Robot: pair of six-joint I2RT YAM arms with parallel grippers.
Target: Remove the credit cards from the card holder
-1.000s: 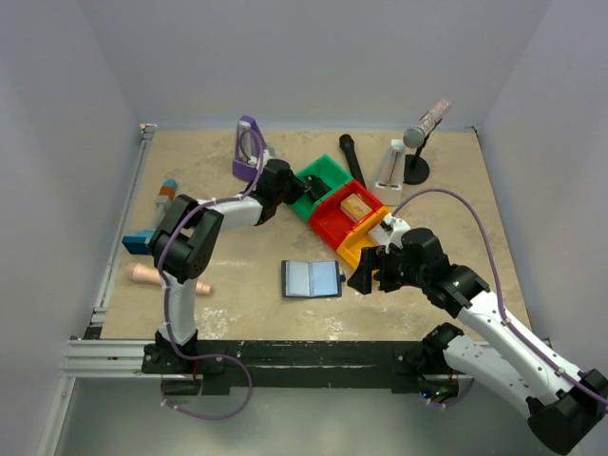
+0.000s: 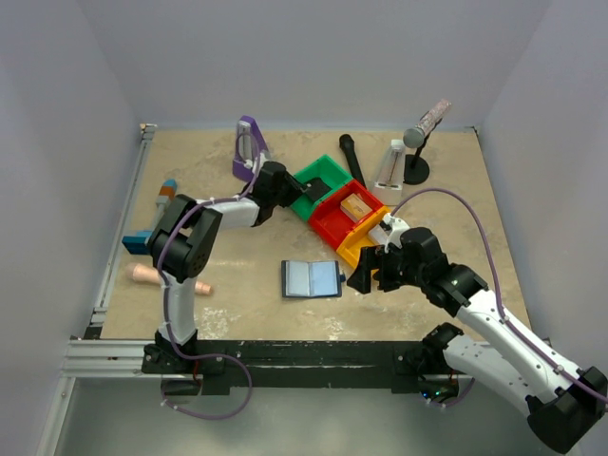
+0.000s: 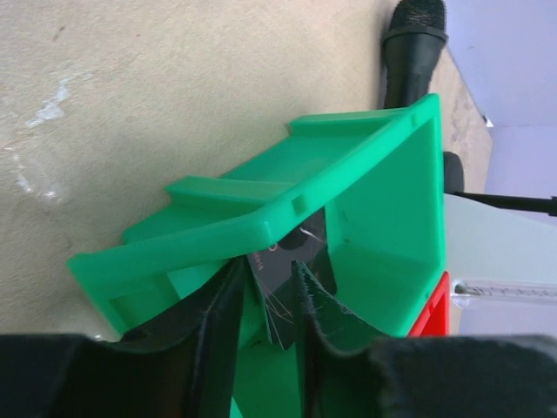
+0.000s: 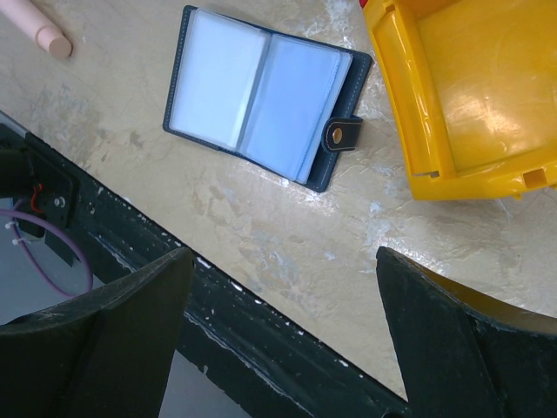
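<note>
A card holder (image 2: pixel 296 279) lies open on the table, clear sleeves facing up, its snap strap (image 4: pixel 343 133) at one side. A dark card-like object (image 3: pixel 291 279) sits inside the green bin (image 3: pixel 383 218). My left gripper is at that bin, part open, its fingertips down by the dark object; whether they touch it I cannot tell. My right gripper hangs open near the card holder and the yellow bin (image 4: pixel 461 87), nothing between its fingers.
A red bin (image 2: pixel 328 220) adjoins the green one. A microphone (image 2: pixel 351 155), white stand (image 2: pixel 390 166) and purple object (image 2: pixel 242 157) stand behind. Bare table surrounds the card holder.
My left gripper has shifted very slightly at the green bin. The right arm and card holder have not moved.
</note>
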